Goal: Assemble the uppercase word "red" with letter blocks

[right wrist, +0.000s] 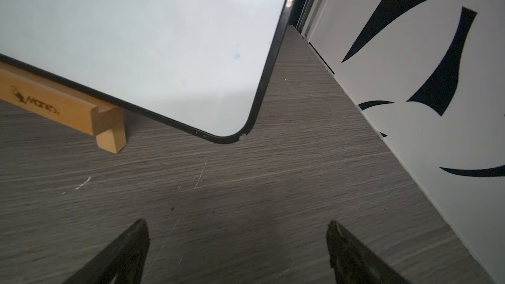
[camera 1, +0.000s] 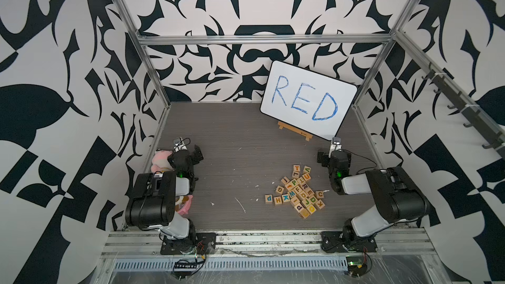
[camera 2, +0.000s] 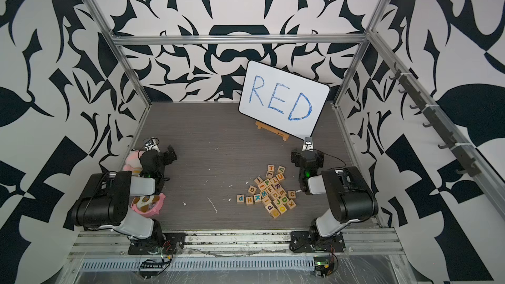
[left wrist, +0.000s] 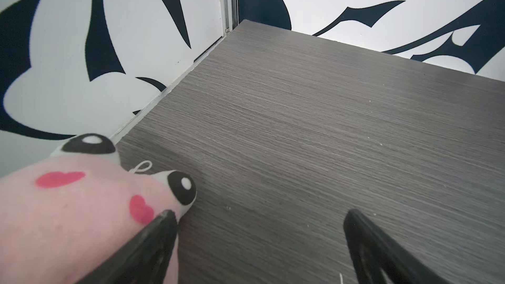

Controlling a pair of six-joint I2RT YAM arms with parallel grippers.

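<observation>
Several wooden letter blocks (camera 1: 297,189) lie in a loose cluster at the front right of the table, with a few set apart at its left side; most letters are too small to read. Behind them a whiteboard (camera 1: 309,99) bears RED in blue handwriting. My right gripper is open and empty, over bare table to the right of the cluster and near the board's lower corner. Far to the left, my left gripper also stands open, its fingers (left wrist: 157,236) apart beside a pink plush toy (left wrist: 79,215).
A wooden easel (camera 1: 295,130) supports the board at the back right. By the left wall, a pink bowl (camera 2: 149,206) sits partly under the left arm. Wide bare table (camera 1: 231,152) stretches between the arms.
</observation>
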